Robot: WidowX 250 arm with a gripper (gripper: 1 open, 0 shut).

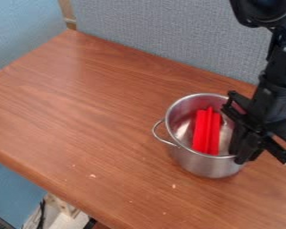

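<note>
A steel pot (188, 154) with a wire side handle stands upright on the wooden table, right of centre. Red stick-like objects (207, 130) stand or lean inside it. My black gripper (241, 134) is at the pot's right rim, its lower part overlapping the rim and interior from this view. Its fingertips are dark and hard to make out, so I cannot see how far apart they stand or whether anything is between them.
The wooden table (74, 107) is clear to the left of the pot. Padded grey and blue panels (157, 31) border it at the back and left. Cables and light frame pieces lie below the front-left edge.
</note>
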